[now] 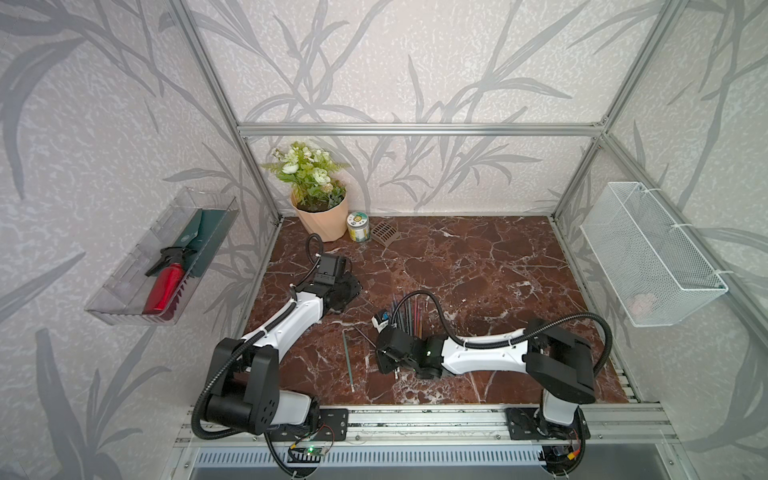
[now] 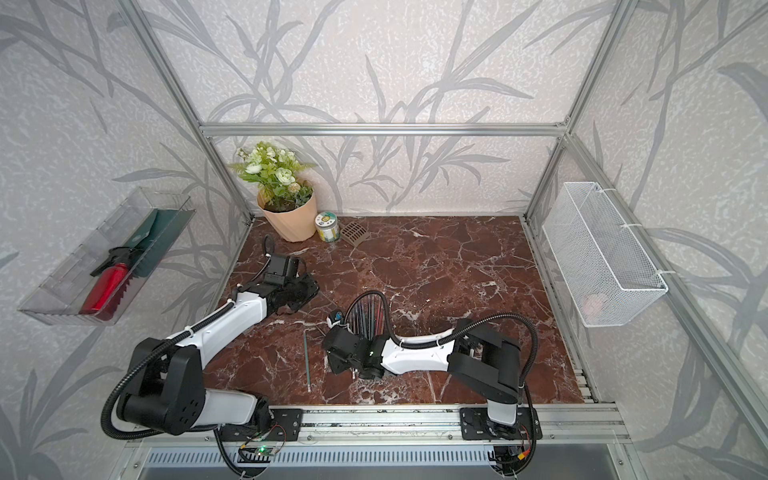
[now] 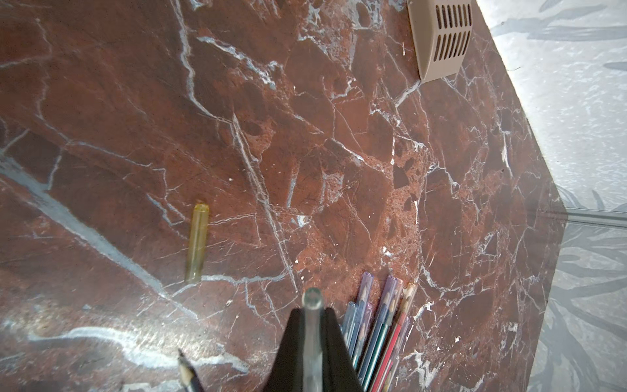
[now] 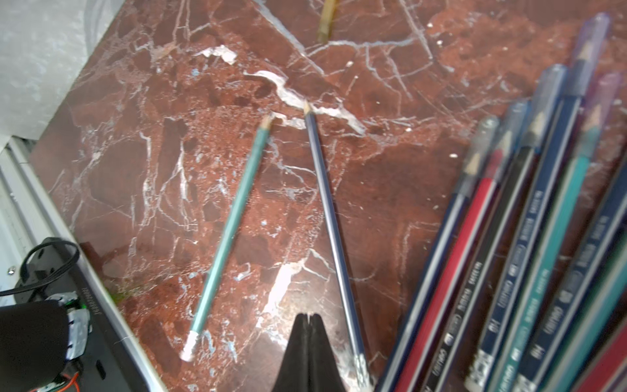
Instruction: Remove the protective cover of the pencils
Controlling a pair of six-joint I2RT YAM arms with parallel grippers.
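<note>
My left gripper is shut on a small clear cover (image 3: 312, 300), which sticks up between its fingertips above the table. My right gripper is shut with nothing between its fingers, low over the table beside the pencils. In the right wrist view a teal pencil (image 4: 232, 225) and a dark blue pencil (image 4: 330, 215) lie with bare tips. To their right is a row of capped pencils, among them a red pencil (image 4: 450, 287) and a black pencil (image 4: 486, 261). A loose yellow cover (image 3: 197, 243) lies on the table.
A potted plant (image 1: 321, 216) and a tin (image 1: 358, 226) stand at the back left, with a beige slotted holder (image 3: 442, 39) beside them. A white mesh basket (image 1: 652, 252) hangs on the right wall. The back right of the table is clear.
</note>
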